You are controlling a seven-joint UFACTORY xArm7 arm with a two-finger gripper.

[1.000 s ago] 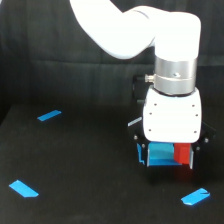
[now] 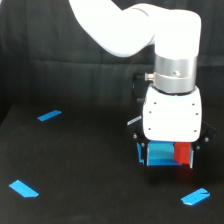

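Observation:
The white arm comes in from the top of the camera view, and its gripper (image 2: 167,158) points down at the right. Right beneath its white hand is a blue object (image 2: 160,154), possibly a small box. A red block (image 2: 182,152) shows at the right part of that blue object; whether it is inside or behind cannot be made out. Dark fingers stand at either side of these things, hard to tell from the black background. The hand hides the upper parts, so contact between fingers and block does not show.
Blue strips lie on the dark table: one strip (image 2: 49,115) at the back left, another strip (image 2: 23,188) at the front left, and a third strip (image 2: 195,197) at the front right. The table's middle (image 2: 90,160) is clear. A dark curtain (image 2: 60,60) hangs behind.

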